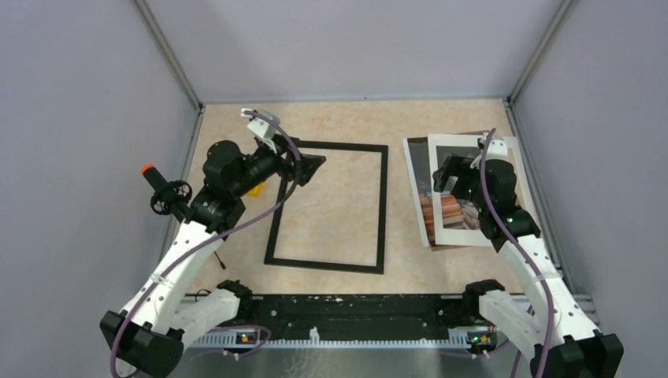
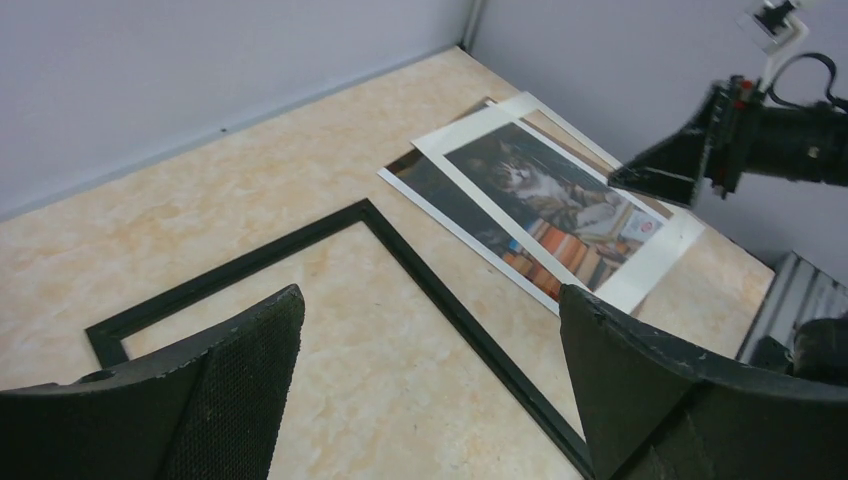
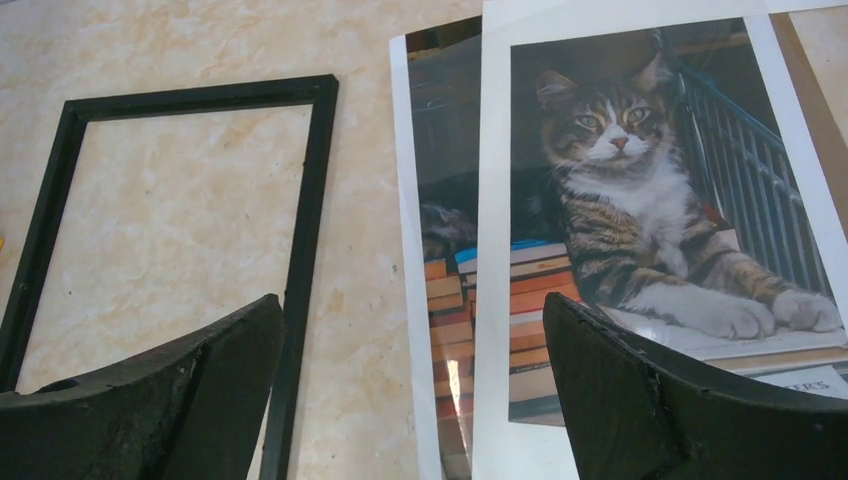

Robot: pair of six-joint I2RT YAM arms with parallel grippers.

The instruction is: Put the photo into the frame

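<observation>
An empty black frame (image 1: 384,209) lies flat in the middle of the table, bare tabletop showing inside it. To its right is a cat photo (image 3: 640,200), with a white mat (image 3: 494,250) resting over it; a strip of the photo sticks out past the mat's left side. Above the frame's far left corner hangs my left gripper, open and empty. My right gripper hovers over the left part of the photo and mat, also open, with nothing between its fingers. The right arm hides part of the stack in the top view.
A brown backing sheet (image 3: 815,105) peeks out from under the photo stack. At the left edge stands a black tool with an orange tip (image 1: 150,169), and a yellow item (image 1: 254,190) sits partly behind the left arm. Bare table separates frame and stack.
</observation>
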